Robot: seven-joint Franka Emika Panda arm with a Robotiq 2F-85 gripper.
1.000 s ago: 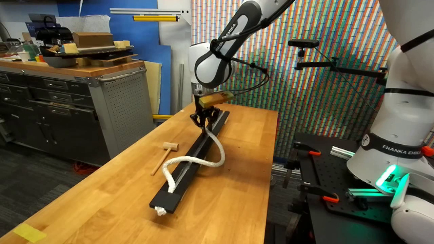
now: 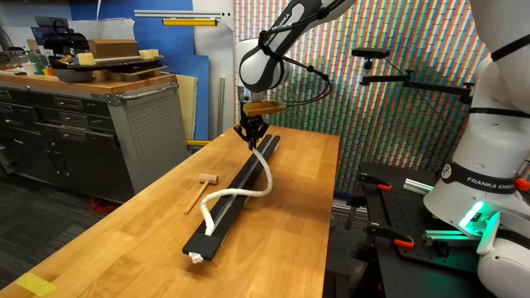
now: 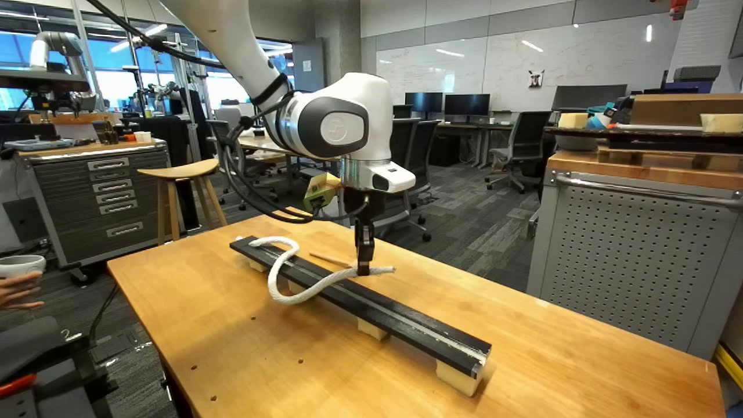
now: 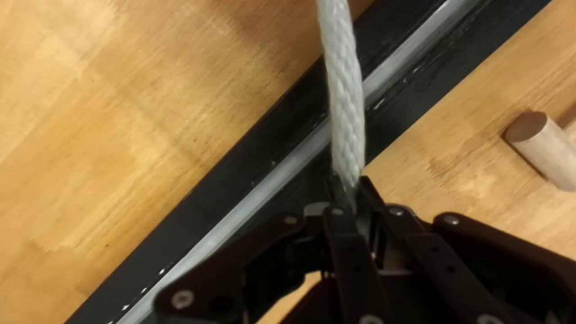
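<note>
A white braided rope [image 2: 269,178] runs in a loose S from the near end of a long black channel [image 2: 230,208]. One rope end pokes out below the channel's near tip. My gripper [image 2: 252,144] is shut on the rope near its other end, above the channel. In exterior view 2 a short tail of rope [image 3: 384,269] sticks out past the fingers. The wrist view shows the rope [image 4: 345,97] crossing slantwise over the channel's pale groove [image 4: 286,168]; what lies between the fingertips is mostly hidden there.
A wooden mallet [image 2: 202,184] lies on the table left of the channel. Pale blocks [image 3: 457,376] prop the channel up off the table [image 3: 258,334]. The tabletop right of the channel is clear in exterior view 1. Yellow tape [image 2: 36,284] marks the near left corner.
My gripper has risen with the rope end in it. The rope's free stretch now climbs higher, while its near end has stayed put.
</note>
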